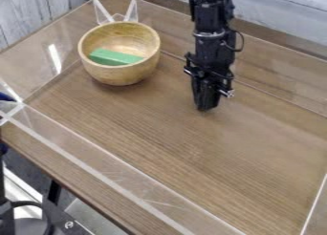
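Note:
The black robot arm hangs from the top centre, its gripper (pixel 205 97) low over the wooden table (pixel 192 172), right of a smooth wooden bowl. It looks shut, with nothing visible between its fingers, though the tips are small and dark. The tan bowl (pixel 134 33) stands at the upper left with a green block (pixel 118 57) inside it.
A white pointed object sits behind the bowl at the top left. Black cables or parts lie at the lower left edge. The front and right of the table are clear.

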